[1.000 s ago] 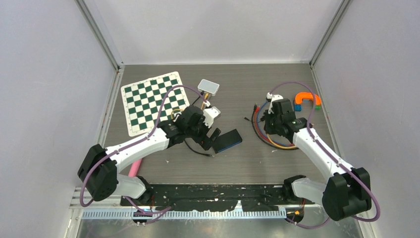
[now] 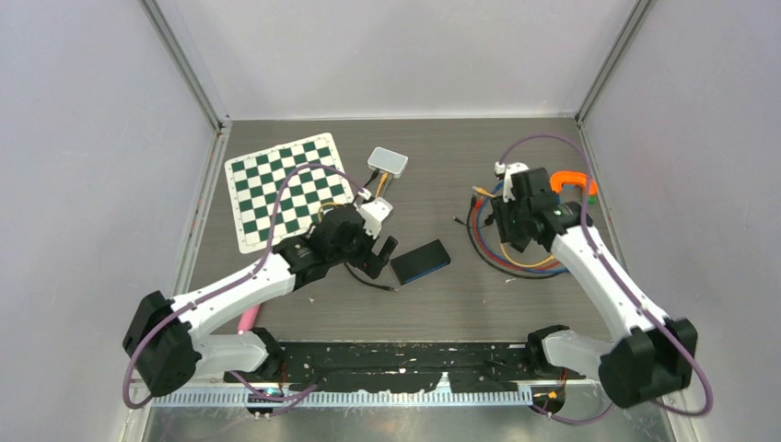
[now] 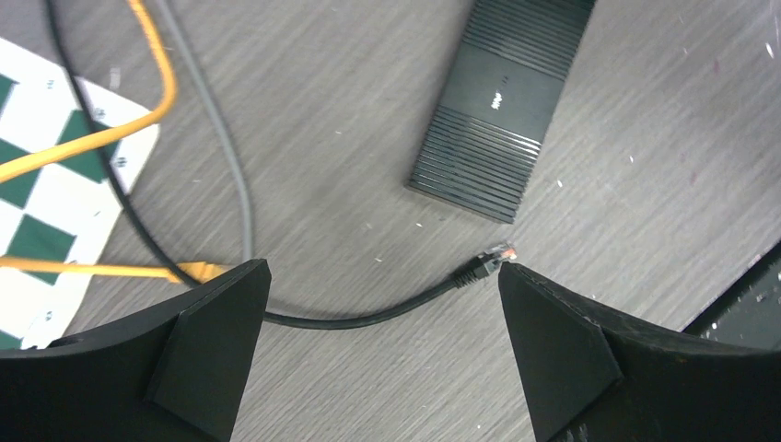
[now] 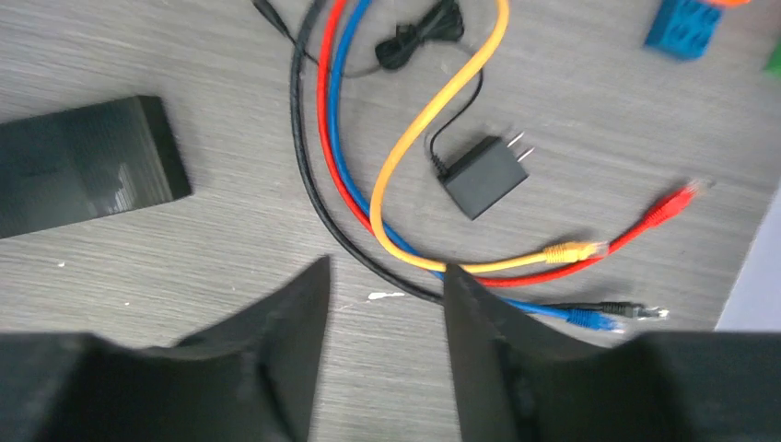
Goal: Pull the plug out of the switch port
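A white box [image 2: 388,162] sits at the back with black, yellow and grey cables at its front side; its ports are too small to make out. A loose black cable's plug [image 3: 486,261] lies on the table near the black box [image 3: 497,106]. My left gripper stands open above that cable, nothing between its fingers. The plug shows close to its right fingertip, with the black box beyond. On the right side, my right gripper is over the coiled cables [image 4: 345,198], its fingers apart and empty.
A green and white checkered board [image 2: 285,189] lies at the left. A black power adapter [image 4: 483,177] rests beside the coil. An orange curved piece [image 2: 571,180] stands at the far right. Bare table [image 2: 442,318] shows in front of the black box.
My left gripper has shifted a little to the left, off the black box's edge. My right arm moved slightly right. The yellow cable on the coil has shifted; the other objects look unmoved.
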